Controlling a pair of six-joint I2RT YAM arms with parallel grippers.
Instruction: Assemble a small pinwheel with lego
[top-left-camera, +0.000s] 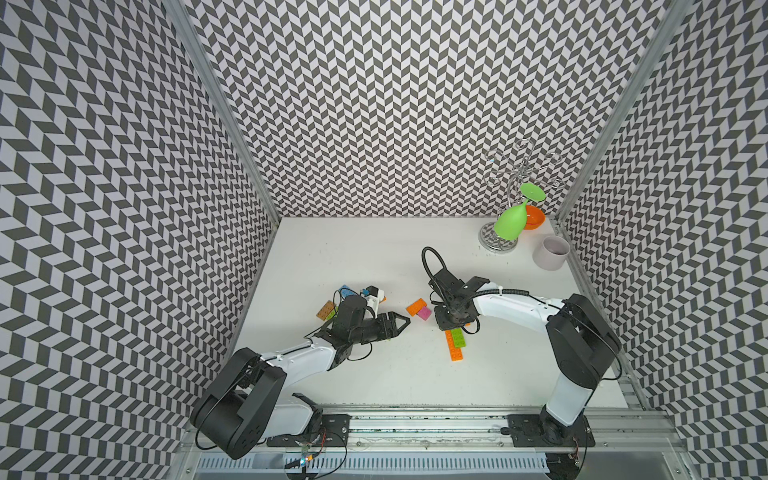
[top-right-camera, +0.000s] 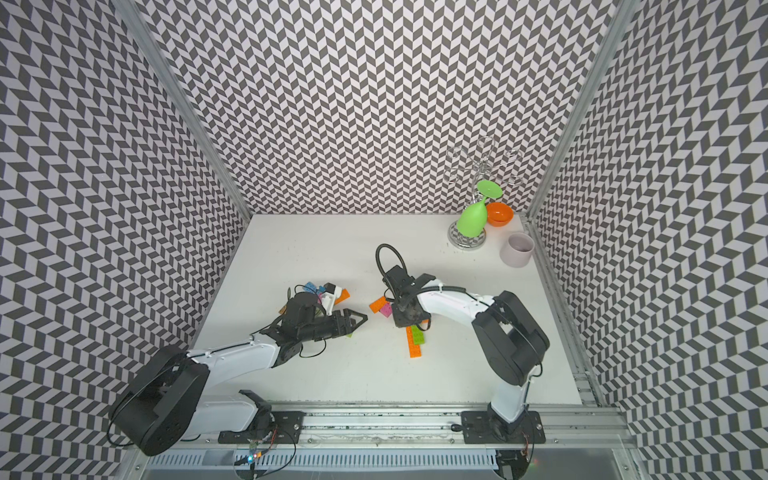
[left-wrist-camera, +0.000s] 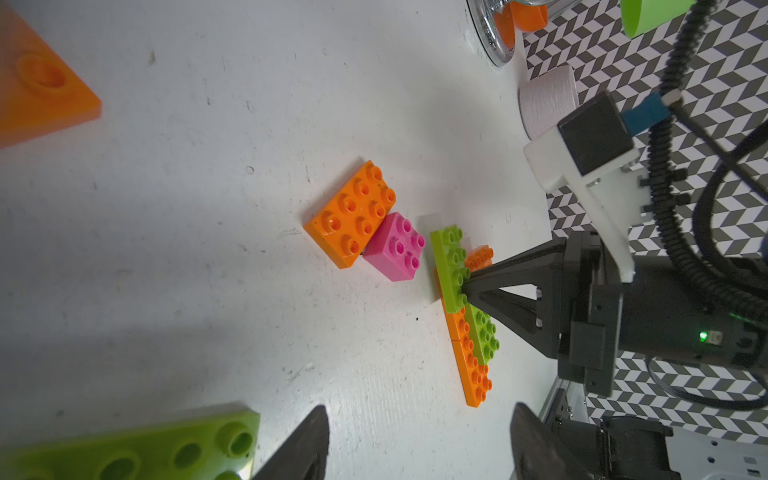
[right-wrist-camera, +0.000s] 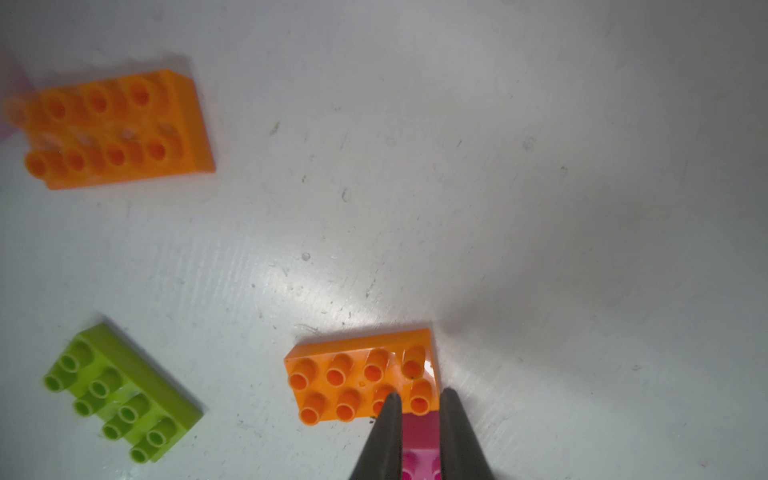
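My left gripper is open above bare table, its fingers wide apart and nothing between them. In the right wrist view my right gripper is slightly open; a pink brick (right-wrist-camera: 421, 464) shows beyond the narrow gap. An orange brick (left-wrist-camera: 350, 214) lies against the pink brick (left-wrist-camera: 395, 246) mid-table. Right of these is a joined piece of orange bricks (left-wrist-camera: 470, 364) and a green brick (left-wrist-camera: 482, 334), with another green brick (left-wrist-camera: 449, 269) at its far end. My right fingertips are beside that last brick; whether they touch it, I cannot tell.
Loose bricks lie at the left, among them a green one (right-wrist-camera: 124, 392) and an orange one (right-wrist-camera: 120, 132). A mug (top-left-camera: 552, 252), an orange bowl (top-left-camera: 533, 217) and a green goblet (top-left-camera: 512, 220) stand at the back right. The back middle is clear.
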